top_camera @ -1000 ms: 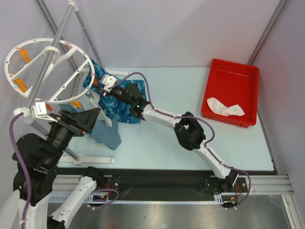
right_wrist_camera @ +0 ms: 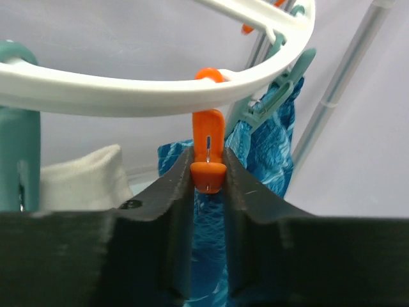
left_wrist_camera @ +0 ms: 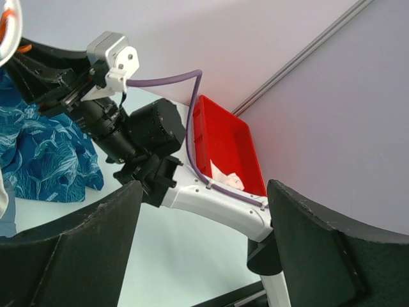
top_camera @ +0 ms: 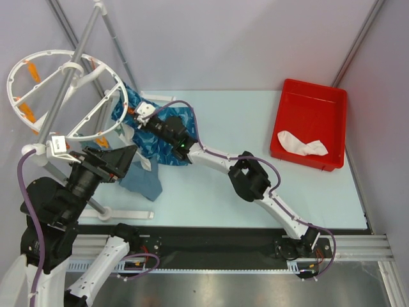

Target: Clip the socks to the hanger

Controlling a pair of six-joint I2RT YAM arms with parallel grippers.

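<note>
The white round hanger [top_camera: 123, 82] stands at the left, with orange and green clips round its rim. My right gripper is shut on the lower end of an orange clip [right_wrist_camera: 208, 131] at the rim. Crinkled blue patterned cloth [right_wrist_camera: 271, 150] hangs behind that clip and near a green clip [right_wrist_camera: 255, 115]; whether the orange clip bites it, I cannot tell. A white sock [right_wrist_camera: 86, 179] hangs at the left in the right wrist view. In the left wrist view, my left gripper stands open, its fingers apart with nothing between them.
At the back right, a red box [top_camera: 313, 109] contains another white sock [top_camera: 301, 144]. Grey-blue cloth [top_camera: 142, 181] shows below the hanger. My right arm crosses the table's middle; the table [top_camera: 220, 198] is otherwise clear at its front and right.
Over the last second, my right gripper has shifted slightly left at the rim. My left arm has moved a little to the right. The red box and its sock have not moved.
</note>
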